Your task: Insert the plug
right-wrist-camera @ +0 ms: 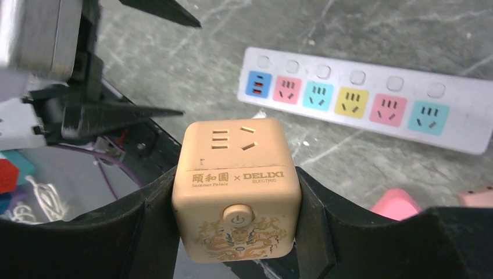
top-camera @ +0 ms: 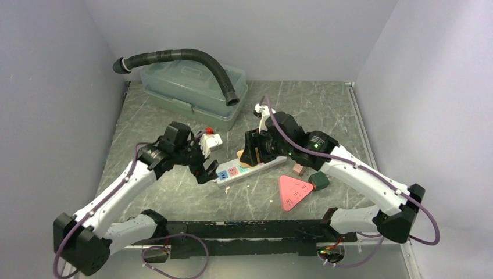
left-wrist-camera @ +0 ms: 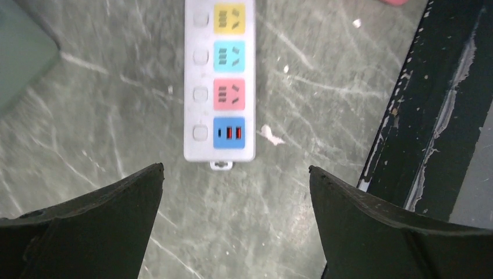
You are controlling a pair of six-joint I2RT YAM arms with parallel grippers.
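Note:
A peach-coloured cube plug (right-wrist-camera: 237, 189) with printed sockets and a round button is held above the table, my right gripper shut on its two sides. Its prongs are hidden from view. Beyond it lies the long white power strip (right-wrist-camera: 372, 99) with coloured sockets, flat on the table and apart from the plug. My left gripper stands open, nothing between its fingers, over the table just off the strip's blue USB end (left-wrist-camera: 229, 132). In the top view the plug (top-camera: 240, 157) covers part of the strip (top-camera: 264, 167).
A pink triangular socket block (top-camera: 292, 193), a dark green block (top-camera: 319, 181) and a small pink block (top-camera: 299, 169) lie right of the strip. At the back left stands a translucent green case (top-camera: 192, 87) with a black hose (top-camera: 203, 58) above it.

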